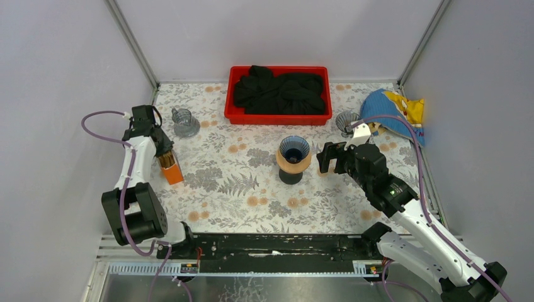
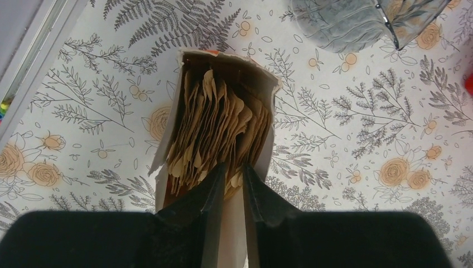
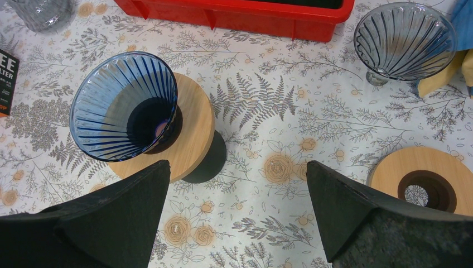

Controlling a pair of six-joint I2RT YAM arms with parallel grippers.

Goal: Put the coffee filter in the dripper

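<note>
The orange box (image 1: 173,173) at the left holds a stack of brown paper filters (image 2: 215,123). My left gripper is over the box, its fingertips slightly apart at the lower part of the stack; no filter is visibly gripped. The blue ribbed dripper (image 3: 100,111) sits on a wooden ring stand (image 3: 195,123) at the table's middle. My right gripper stands open right of it, nothing between its fingers.
A glass pitcher (image 1: 186,126) stands behind the box. A red bin (image 1: 277,118) with dark cloth is at the back. A clear dripper (image 3: 404,42), a blue-and-yellow bag (image 1: 403,116) and another wooden ring (image 3: 390,170) are at the right.
</note>
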